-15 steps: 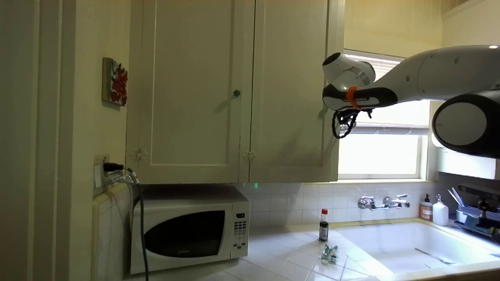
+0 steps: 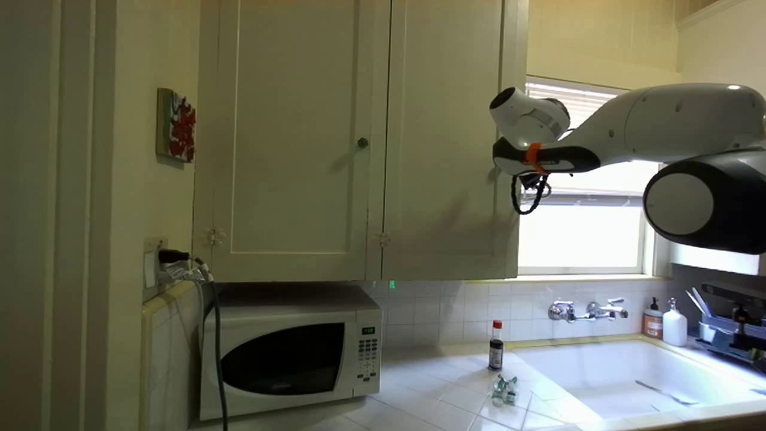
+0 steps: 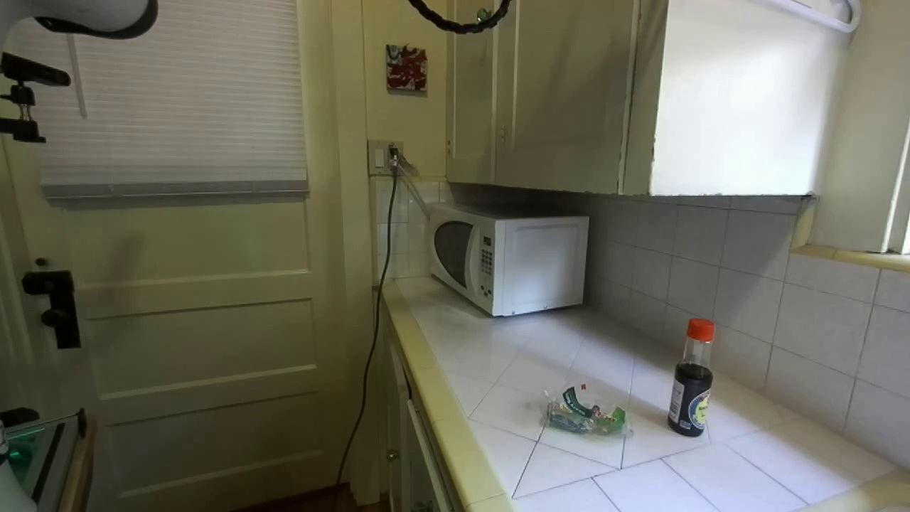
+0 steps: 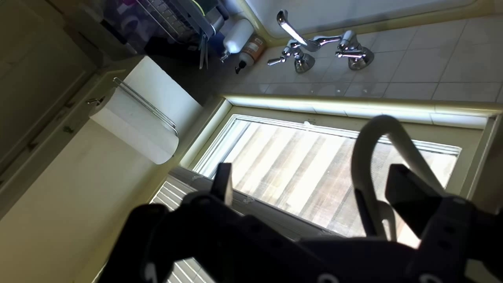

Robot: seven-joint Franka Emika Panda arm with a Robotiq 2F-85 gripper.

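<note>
In the wrist view my gripper stands open, its two dark fingers wide apart. A white curved bar point(image 4: 377, 136) shows between them, closer to the right finger; whether it touches that finger I cannot tell. What looks like the same white bar point(image 3: 819, 16) appears at the top of the cabinet's side in exterior view 2. On the counter stand a dark sauce bottle point(image 3: 692, 388) with a red cap and a crumpled clear wrapper point(image 3: 586, 415) with green print. My arm point(image 2: 617, 129) is raised high before the window, far above both.
A white microwave point(image 2: 291, 359) sits under the closed upper cabinets point(image 2: 301, 129). To the right are the sink point(image 2: 610, 366), the faucet point(image 2: 589, 310), soap bottles and a dish rack point(image 2: 732, 330). Counter between microwave and bottle is clear.
Over the last second the arm's wrist has shifted slightly left and lower, and its elbow has moved the same way. Bottle, wrapper and microwave have stayed put.
</note>
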